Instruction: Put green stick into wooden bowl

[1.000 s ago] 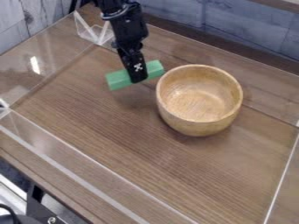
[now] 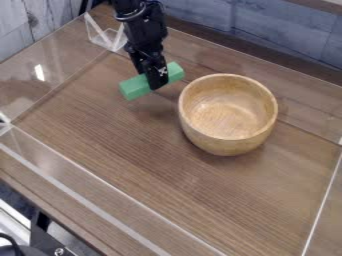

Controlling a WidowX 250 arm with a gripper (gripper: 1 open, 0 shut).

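A short green stick (image 2: pixel 135 90) hangs at a slant to the left of the wooden bowl, its middle hidden in part behind the fingers. My black gripper (image 2: pixel 154 77) reaches in from the top and is shut on the stick. The round, light wooden bowl (image 2: pixel 227 118) stands on the table just right of the gripper, empty inside. A small gap separates the stick's right end from the bowl's rim. How high the stick is above the table is hard to tell.
The brown wooden table (image 2: pixel 147 190) is bare in front of the bowl and stick. Black cables (image 2: pixel 30 236) lie past its edge at the lower left. Clear material (image 2: pixel 30 140) shows by the left edge.
Over the last second the gripper and the stick have shifted only slightly, the stick staying in the fingers. The bowl has not moved.
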